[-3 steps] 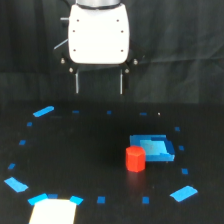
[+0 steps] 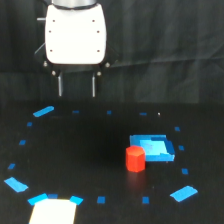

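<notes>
High at the upper left hangs my gripper (image 2: 77,85), a white body with two thin dark fingers pointing down. The fingers are apart with nothing between them, so it is open. Well below it and to the right, a red block (image 2: 135,159) rests on the black table. Just behind the block lies a flat blue square (image 2: 166,157) with a paler blue patch (image 2: 153,147) inside; whether it is a shallow tray or a flat marking, I cannot tell. The block overlaps its front left corner in this view.
A pale square (image 2: 53,212) sits at the front left edge of the view. Blue tape strips (image 2: 184,193) and small blue marks (image 2: 101,199) dot the black table around the block. The table's middle left is bare.
My gripper has moved left in the view. It was open before and still is. The red block and the blue square have not moved.
</notes>
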